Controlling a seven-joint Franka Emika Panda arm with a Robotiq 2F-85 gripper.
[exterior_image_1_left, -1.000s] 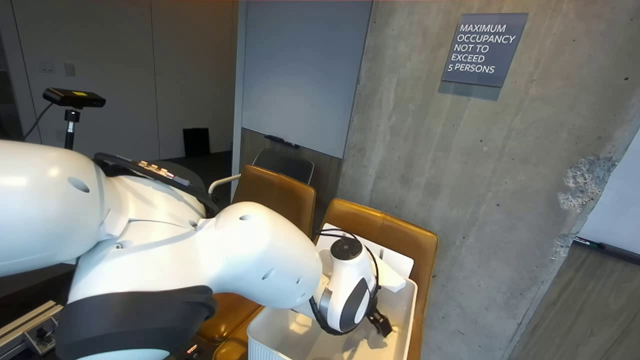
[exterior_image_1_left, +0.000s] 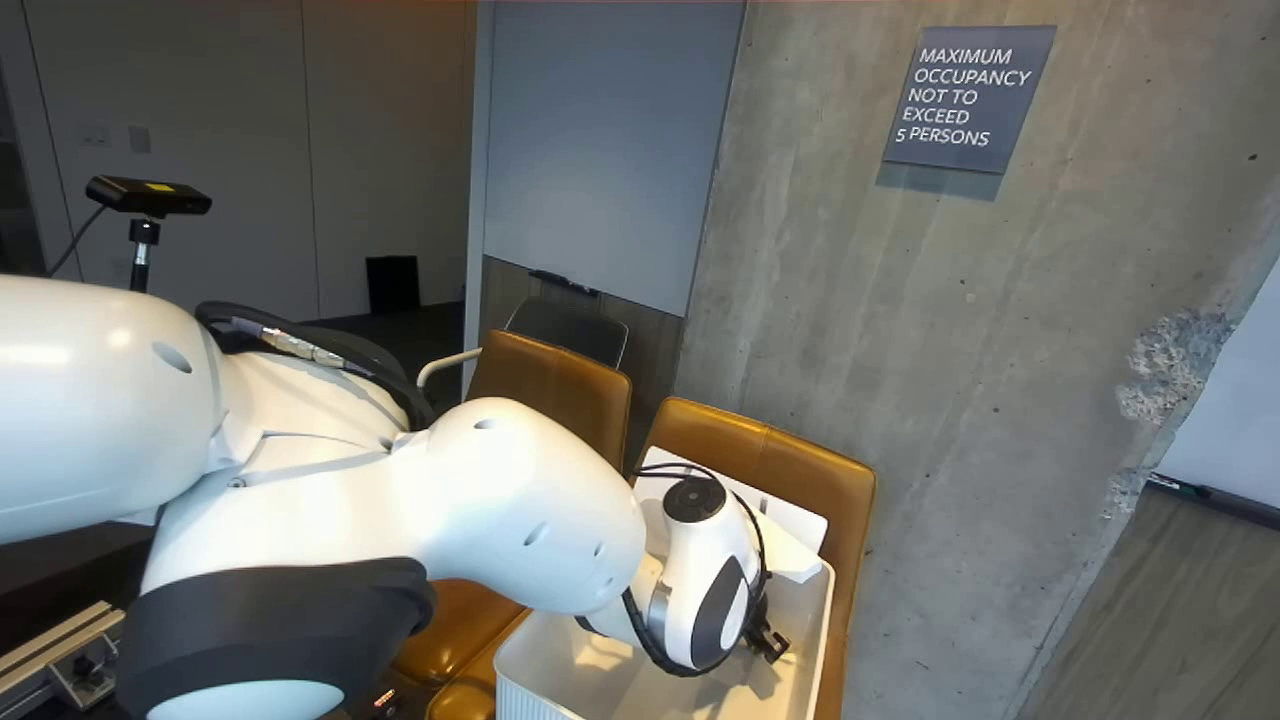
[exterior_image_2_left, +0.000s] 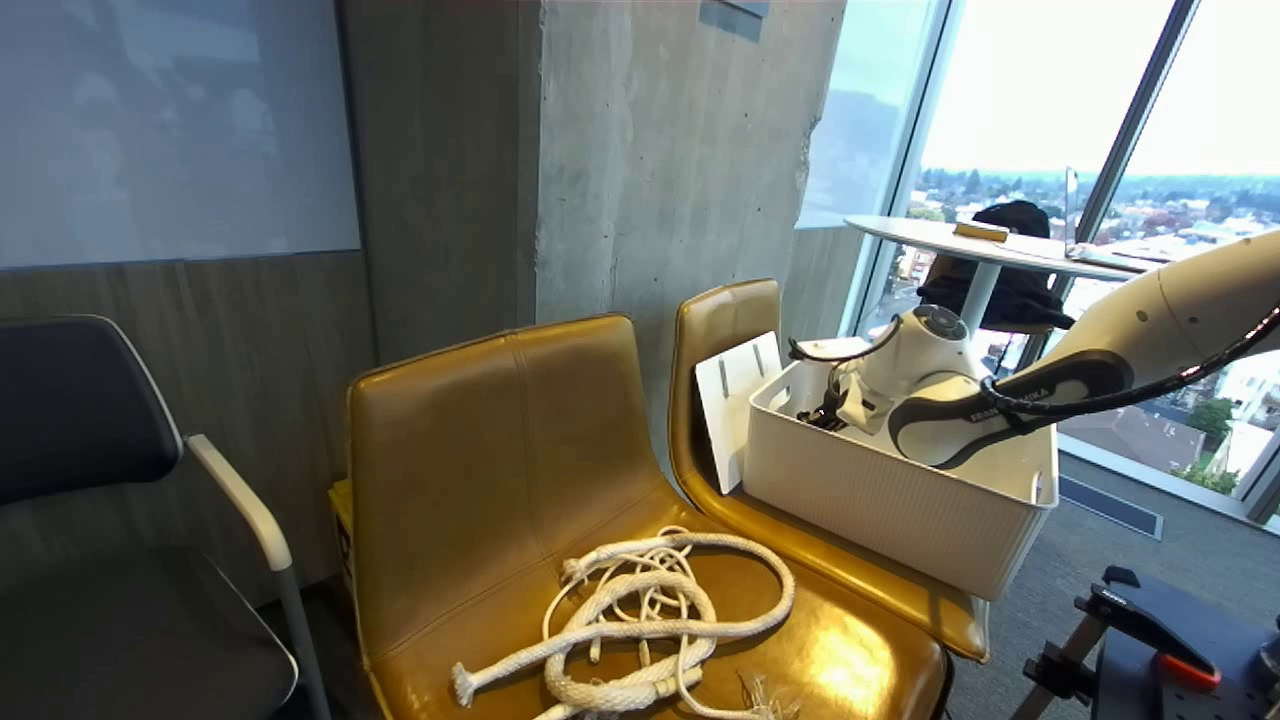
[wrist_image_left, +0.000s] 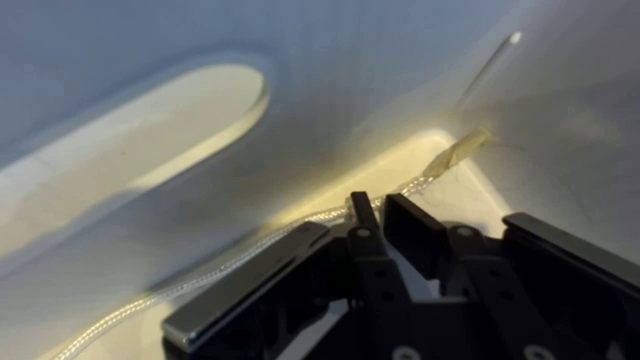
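A thin whitish cord (wrist_image_left: 240, 259) with a taped or sheathed tan end (wrist_image_left: 459, 153) runs along the base of the wall inside a white bin (wrist_image_left: 312, 150). Its end lies toward the bin's corner. My gripper reaches down over this cord, its black fingers (wrist_image_left: 414, 225) part open with a narrow gap. Part of the cord shows through that gap; whether the pads touch it I cannot tell. In exterior view 1 the gripper (exterior_image_1_left: 774, 646) is inside the bin (exterior_image_1_left: 825, 624), near its right wall. The second exterior view mostly hides the fingers behind the bin's side.
The bin (exterior_image_2_left: 888, 516) stands on a tan chair, with a white panel (exterior_image_2_left: 734, 402) leaning beside it. A thick white rope (exterior_image_2_left: 648, 630) lies coiled on the neighbouring chair. Close to the gripper are the bin's walls and a handle slot (wrist_image_left: 150, 126).
The hand has tilted slightly and its fingertips have shifted a little to the right within the bin. The upper arm has moved slightly too. The bin appears unmoved.
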